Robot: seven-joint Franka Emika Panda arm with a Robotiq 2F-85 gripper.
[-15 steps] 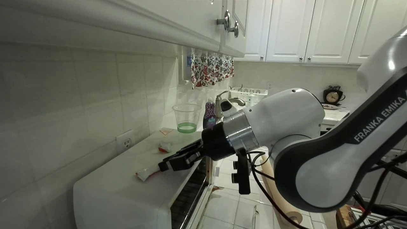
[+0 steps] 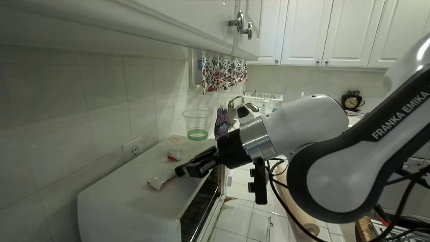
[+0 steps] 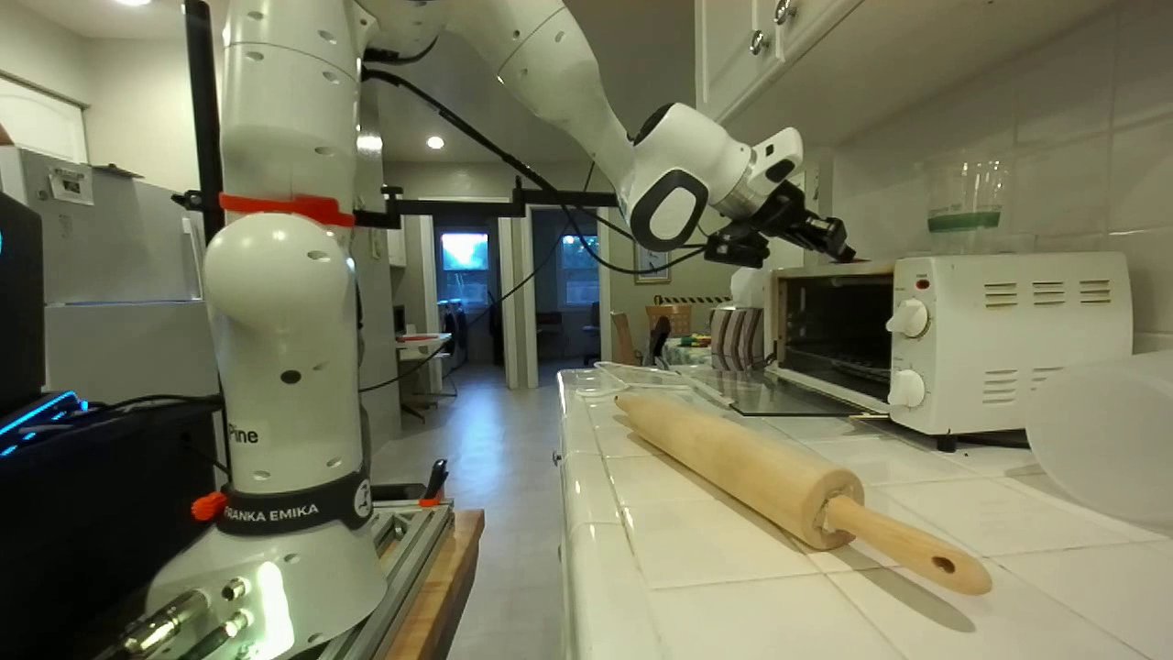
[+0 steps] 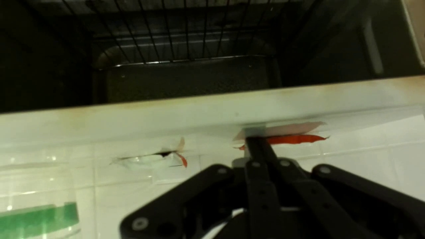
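My gripper (image 2: 180, 172) reaches low over the top of the white toaster oven (image 2: 121, 189), its fingers shut together. Right at the fingertips lies a flat white packet with a red end (image 2: 161, 179). In the wrist view, the fingers (image 4: 257, 149) overlap a red strip of wrapper (image 4: 297, 139); whether a thin edge of it is pinched cannot be told. A second small white and red packet (image 2: 174, 155) rests farther along the oven top. The second exterior view has the gripper (image 3: 844, 257) at the oven's upper front edge.
A clear container with a green band (image 2: 197, 125) stands at the oven top's far end, near a purple bottle (image 2: 221, 121). The oven's door is down, its rack (image 4: 187, 32) exposed. A rolling pin (image 3: 748, 467) lies on the tiled counter. Cabinets (image 2: 181, 24) overhang the oven.
My gripper has shifted slightly right and up in the first exterior view. The nearer packet has slid the same way along with the fingertips; the other packet has stayed put.
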